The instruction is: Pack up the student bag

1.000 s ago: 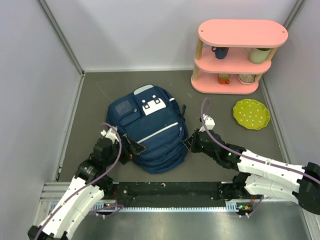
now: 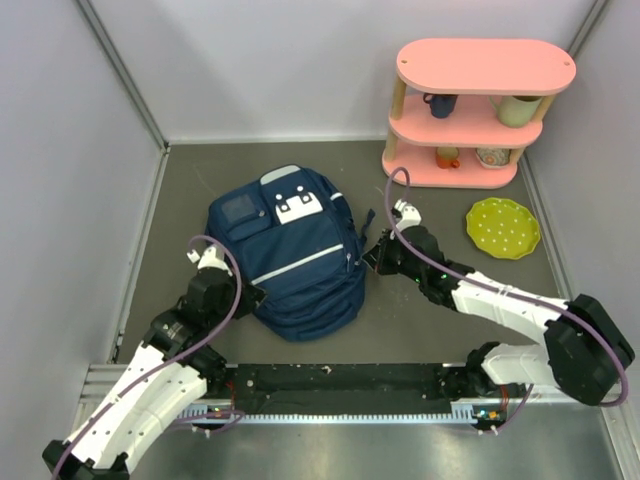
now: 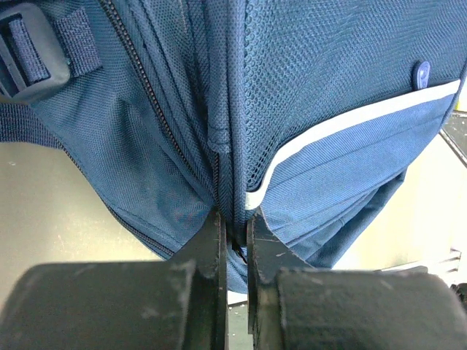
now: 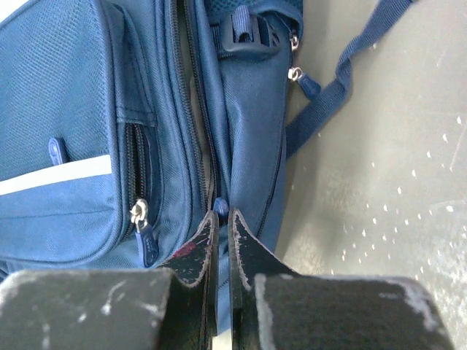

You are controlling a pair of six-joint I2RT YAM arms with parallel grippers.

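A navy backpack (image 2: 300,260) lies on the grey table, tilted, with a white face patch on its pocket. My left gripper is shut on a fold of the backpack's fabric beside a zipper, on its left side in the top view. My right gripper is shut at the bag's right side, by an open zipper track, with a small blue tab at its tips; whether it grips that tab I cannot tell. A loose strap (image 4: 336,87) lies on the table beside the bag.
A pink shelf (image 2: 484,65) at the back right holds cups, a pot and a bowl. A green dotted plate (image 2: 502,228) lies at the right. Bare table shows around the bag, with walls on the sides and back.
The backpack has shifted slightly to the left in the top view, along with both grippers. The right arm has also moved up a little toward the back.
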